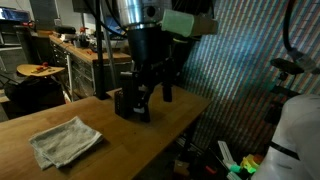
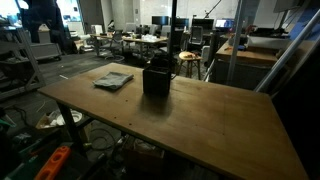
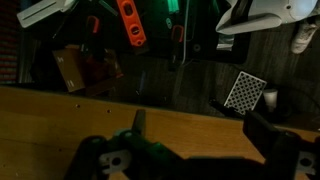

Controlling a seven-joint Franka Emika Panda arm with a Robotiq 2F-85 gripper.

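Note:
My gripper (image 1: 155,104) hangs over the wooden table near its edge in exterior view 1. Its fingers (image 3: 139,122) stand wide apart in the wrist view, with bare table and the floor beyond the edge showing between them, so it is open and empty. A folded grey cloth (image 1: 65,142) lies flat on the table, to the left of the gripper in exterior view 1. The black open-topped box (image 2: 157,82) stands on the table close to the cloth (image 2: 113,80). In exterior view 1 the arm partly hides this box (image 1: 124,103).
The wooden table (image 2: 210,115) has a wide clear stretch in exterior view 2. Past its edge, the wrist view shows tools, cables and a red-orange bar (image 3: 132,22) below. A dark vertical pole (image 2: 173,35) rises behind the box.

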